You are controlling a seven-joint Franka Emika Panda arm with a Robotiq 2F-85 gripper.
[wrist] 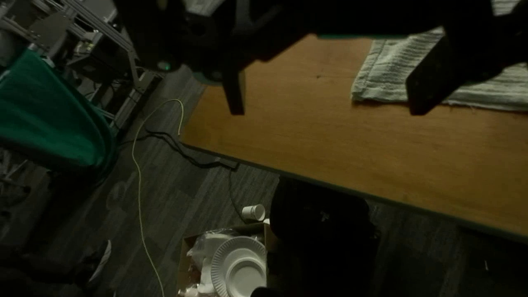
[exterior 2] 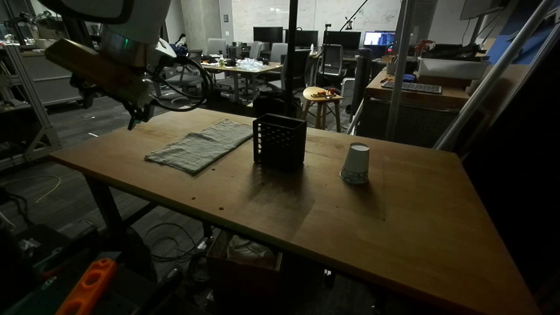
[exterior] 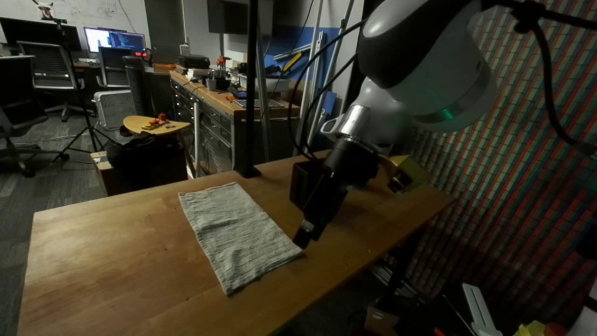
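Observation:
My gripper (exterior: 308, 232) is tilted over the table, its tips near the cloth's right corner in exterior view 1. In the wrist view the gripper stands open, its fingers wide apart with nothing between them. A grey-white cloth (exterior: 238, 232) lies flat on the table; in the wrist view its edge (wrist: 386, 74) shows behind the right finger. The black perforated bin (exterior 2: 279, 141) stands upright beside the cloth. Beyond it a white paper cup (exterior 2: 355, 163) rests upside down on the table; the arm hides it in exterior view 1.
The wooden table (exterior 2: 420, 220) is bare around the cup and at its near right. Below its edge, a box with paper plates (wrist: 242, 267) sits on the floor. A dark pole (exterior: 252, 84) rises at the table's back edge.

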